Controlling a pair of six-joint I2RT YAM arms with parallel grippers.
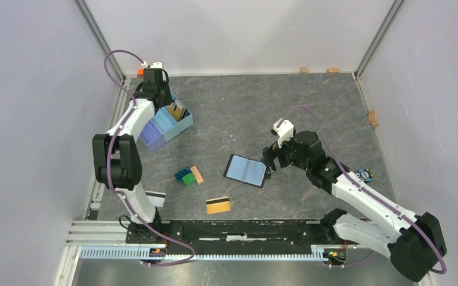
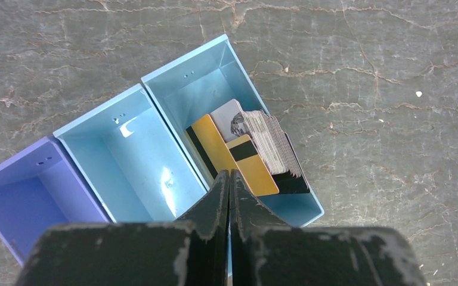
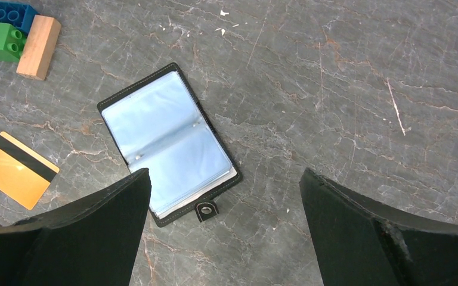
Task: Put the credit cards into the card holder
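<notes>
In the left wrist view, several cards, among them a gold card (image 2: 253,170) and a bunch of thin cards (image 2: 268,140), stand in the right-hand compartment of the box (image 2: 185,59). My left gripper is shut over that compartment, its tips in front of the gold cards; nothing shows between them. The black card holder (image 3: 167,137) lies flat on the table with its clear sleeves up. My right gripper is open and empty above the holder's right side. Another gold card (image 1: 218,205) and a white card (image 1: 155,198) lie near the front edge.
Blue and green toy blocks (image 1: 188,179) and a wooden block (image 1: 197,174) sit between box and holder. An orange object (image 1: 141,72) is at the back left corner, partly behind the left arm. The middle of the table's back is clear.
</notes>
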